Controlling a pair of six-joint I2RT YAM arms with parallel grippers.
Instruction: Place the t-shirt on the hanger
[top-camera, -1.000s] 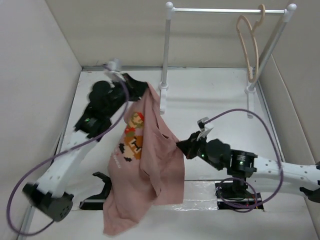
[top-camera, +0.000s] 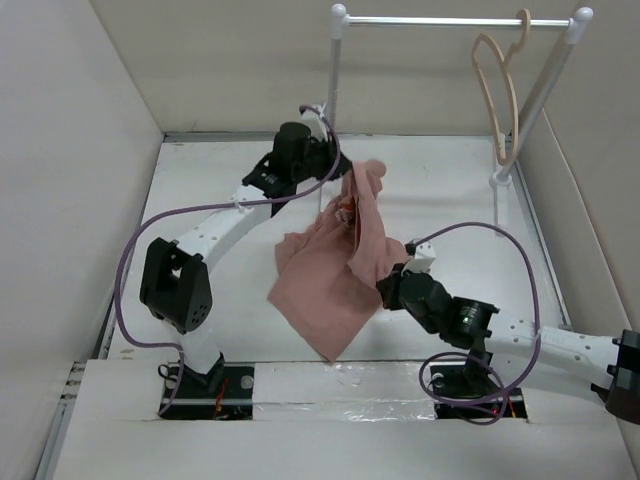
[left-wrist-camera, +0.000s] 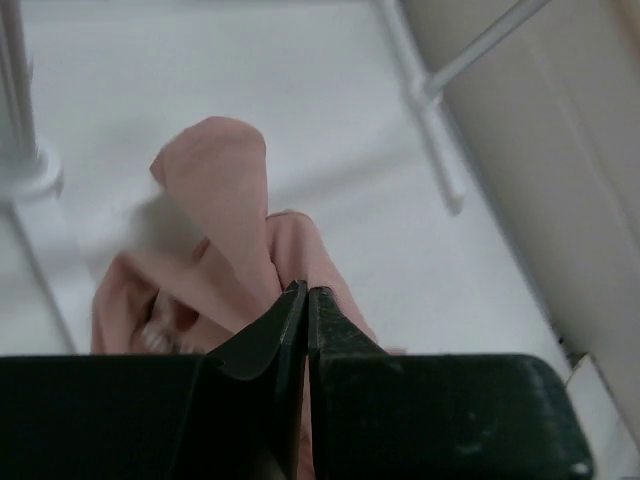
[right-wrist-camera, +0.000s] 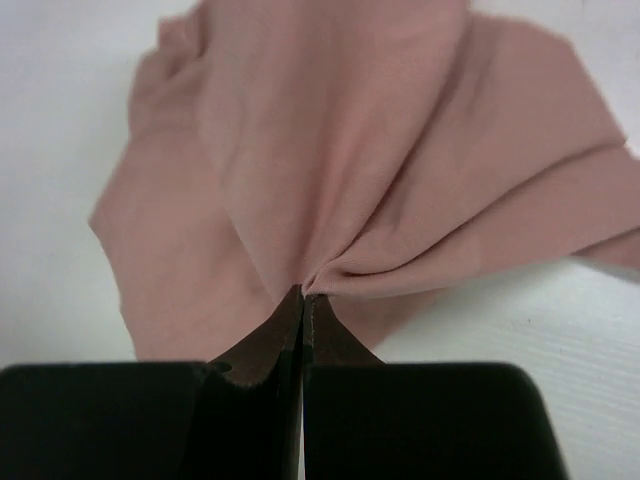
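The pink t-shirt (top-camera: 318, 290) is bunched between my two grippers, its lower part spread on the white floor of the workspace. My left gripper (top-camera: 342, 165) is shut on its upper end, near the rack's left post; the left wrist view (left-wrist-camera: 306, 292) shows cloth at the shut tips. My right gripper (top-camera: 388, 283) is shut on the shirt at the lower right, with folds gathered at its fingertips in the right wrist view (right-wrist-camera: 306, 296). The wooden hanger (top-camera: 510, 102) hangs from the rail at the upper right, apart from the shirt.
A white rack with a top rail (top-camera: 440, 22) stands at the back, its right post (top-camera: 545, 80) beside the hanger. Walls enclose the left, back and right. The floor (top-camera: 450, 190) between the shirt and the rack's right post is clear.
My left gripper has moved right and toward the back with the shirt's upper end. The shirt's lower part has come down from over the front edge onto the floor, and its printed design is now mostly hidden.
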